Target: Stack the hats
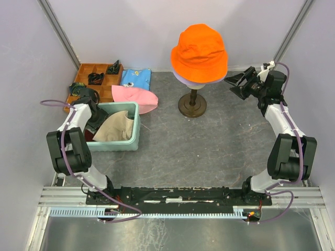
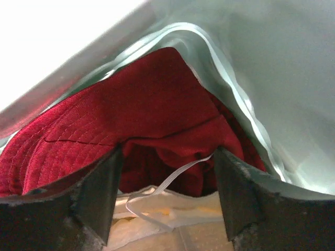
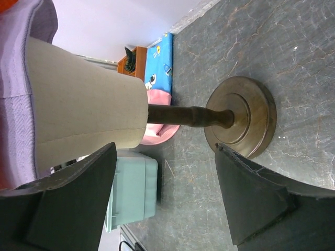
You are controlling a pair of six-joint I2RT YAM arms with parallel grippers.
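An orange bucket hat [image 1: 200, 51] sits over a lavender hat [image 1: 183, 79] on a stand [image 1: 192, 104] at the back. Inside the teal bin [image 1: 116, 147] lie a dark red hat [image 2: 141, 99] and a beige hat [image 1: 115, 128]. My left gripper is down in the bin at the red hat, its fingers [image 2: 94, 201] part open with red cloth and a pale cord showing between them. Whether they touch the cloth cannot be told. My right gripper stands open and empty, to the right of the stacked hats.
A pink hat [image 1: 135, 96] lies behind the bin, with a blue bag [image 1: 136, 79] and a wooden organiser [image 1: 105, 90] beside it. The grey floor [image 1: 209, 151] in the middle and front is clear.
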